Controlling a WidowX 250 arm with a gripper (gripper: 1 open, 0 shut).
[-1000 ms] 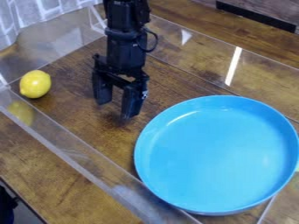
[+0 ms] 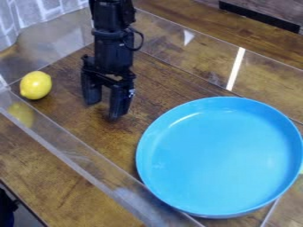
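Note:
My black gripper point(image 2: 106, 93) hangs low over the wooden table at the upper middle left, its fingers pointing down. It appears open, with nothing visible between the fingers. To its left lies a yellow lemon point(image 2: 34, 85), apart from it. A large blue plate point(image 2: 218, 156) takes up the lower right, in front of the gripper and to its right.
Clear plastic walls border the wooden table point(image 2: 89, 133), one running diagonally across the lower left. Bare wood lies between the lemon and the plate and behind the plate. A white cloth is at the top left.
My gripper has moved a little to the left, toward the lemon. The lemon and the plate have stayed where they were.

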